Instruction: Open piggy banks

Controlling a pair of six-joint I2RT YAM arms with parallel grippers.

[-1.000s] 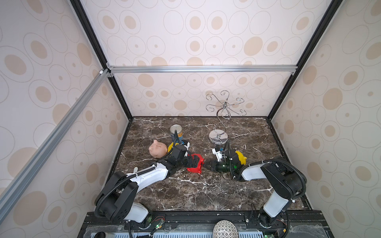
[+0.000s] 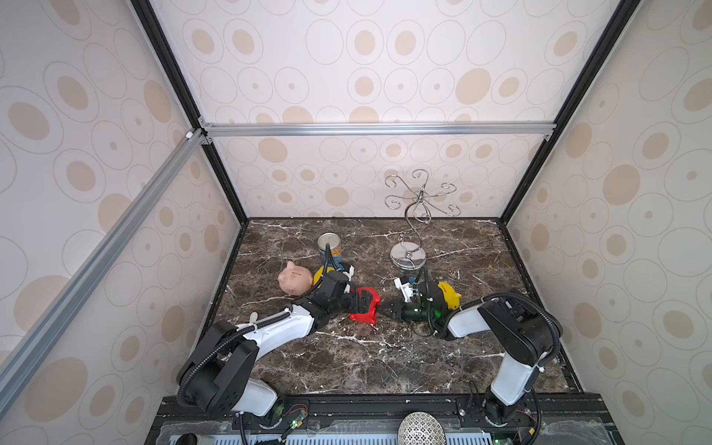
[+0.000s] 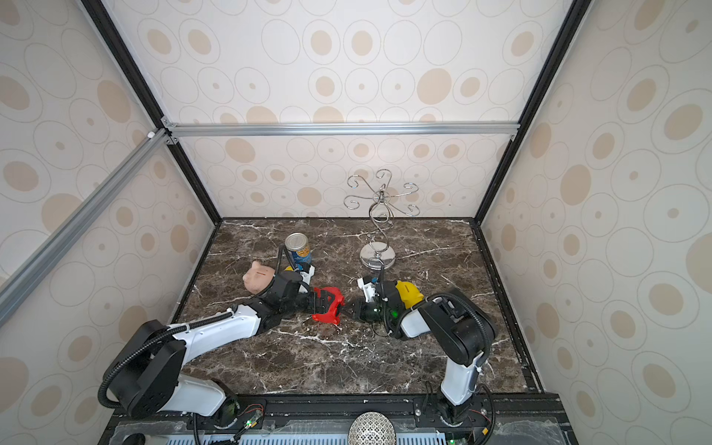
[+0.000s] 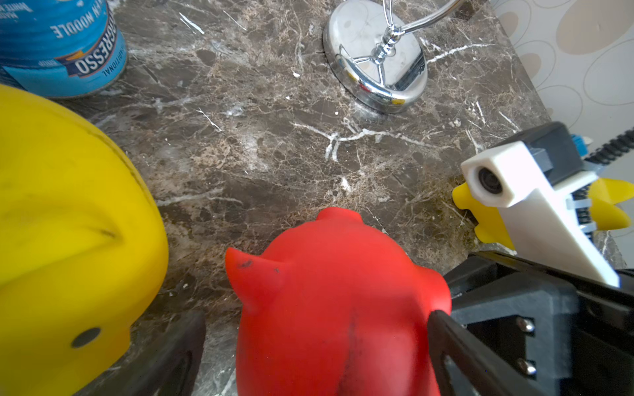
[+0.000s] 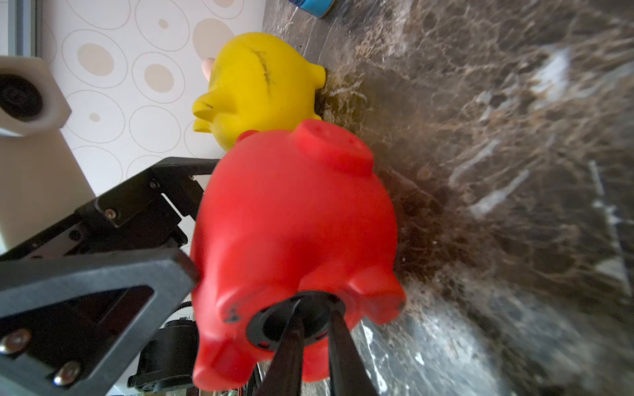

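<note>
A red piggy bank (image 5: 290, 204) lies tipped with its belly opening toward my right gripper, whose narrow tips are at that dark hole, a little apart. My left gripper stands open, its fingers on either side of the red bank. A yellow piggy bank (image 4: 66, 231) sits beside it on the left, a pink one (image 2: 294, 279) farther left, and another yellow one (image 3: 410, 293) behind the right arm.
A soup can (image 2: 329, 244) stands behind the left group, and a chrome wire stand (image 2: 408, 254) behind the middle. The front of the marble table (image 2: 371, 363) is clear.
The right arm has shifted slightly, its elbow moving a little up and left. The left arm and the piggy banks show no visible movement.
</note>
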